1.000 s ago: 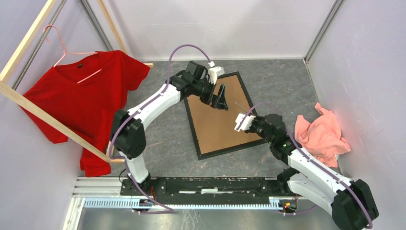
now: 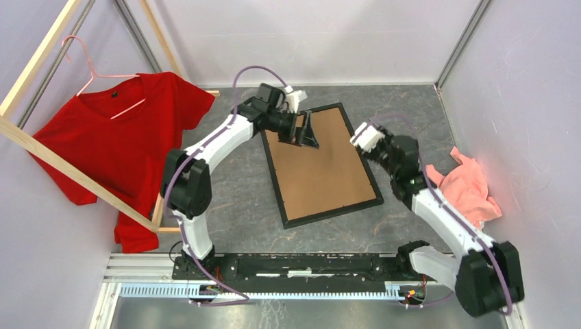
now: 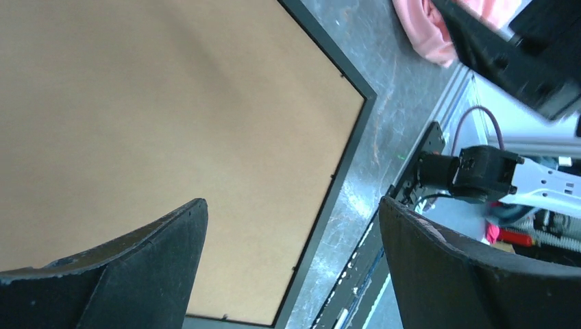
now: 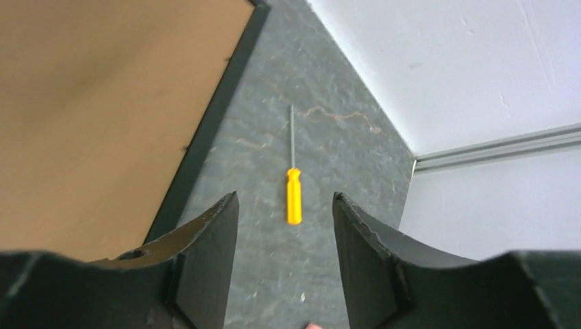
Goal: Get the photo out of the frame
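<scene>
The black-edged frame (image 2: 333, 213) lies on the grey floor with its brown backing board (image 2: 315, 175) facing up. Small dark tabs show along its inner edge in the left wrist view; whether any photo is under the board is hidden. Above the board's far part, my left gripper is open and empty. Over the floor right of the frame, my right gripper has its fingers apart. A yellow-handled screwdriver (image 4: 294, 195) lies on the floor, seen between those fingers and apart from both. From above, my blurred right arm hides it.
A pink cloth (image 2: 463, 186) lies crumpled by the right wall. On the left, a red shirt (image 2: 127, 130) hangs in a wooden rack (image 2: 82, 177). Bare floor surrounds the frame, and walls stand at the back and both sides.
My right gripper has swung away from over the frame's right edge, to the right and back. The screwdriver's thin grey shaft beside it no longer shows from above. My left gripper has shifted slightly left.
</scene>
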